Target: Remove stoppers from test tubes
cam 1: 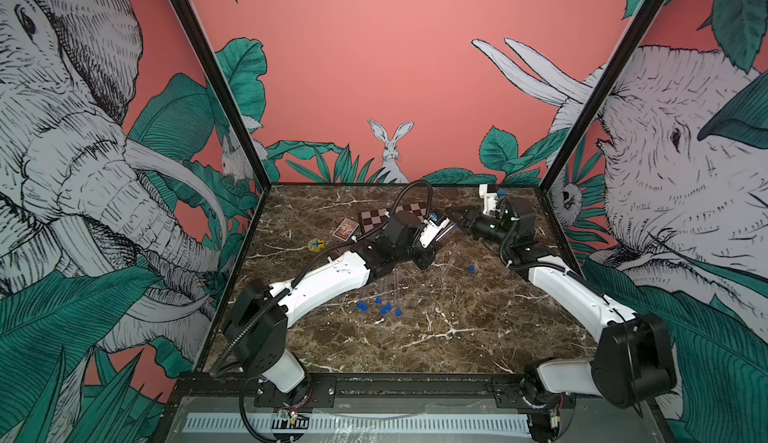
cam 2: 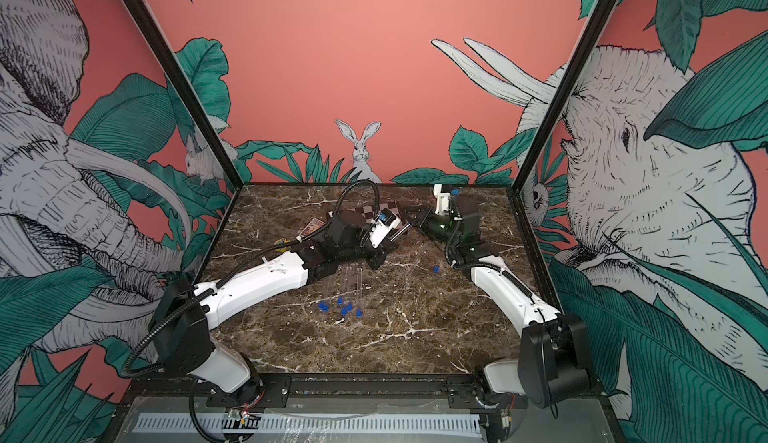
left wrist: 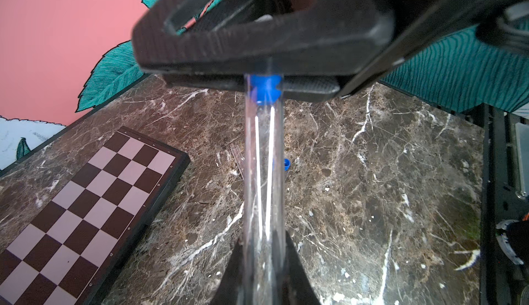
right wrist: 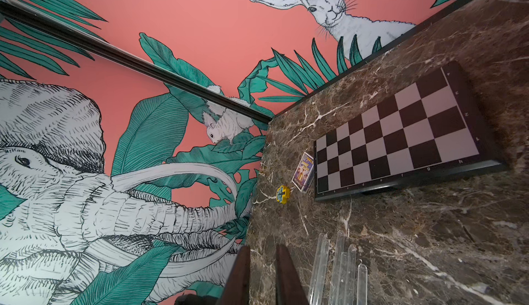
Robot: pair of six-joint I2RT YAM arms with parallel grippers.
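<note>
A clear test tube [left wrist: 264, 183] is held upward at a slant by my left gripper [cam 1: 432, 243], shut on it. Its blue stopper [left wrist: 265, 89] sits at the far end, between the fingers of my right gripper [cam 1: 456, 217], whose grip on it I cannot make out. Loose blue stoppers [cam 1: 385, 308] lie on the front middle of the table, with another blue stopper [cam 1: 471, 268] to the right. Several clear tubes [right wrist: 336, 266] lie on the table under the left arm.
A chessboard [right wrist: 385, 139] lies at the back middle, with a card box [cam 1: 345, 228] and a small yellow object [cam 1: 316, 244] to its left. The marble table [cam 1: 456, 331] is clear at the front right.
</note>
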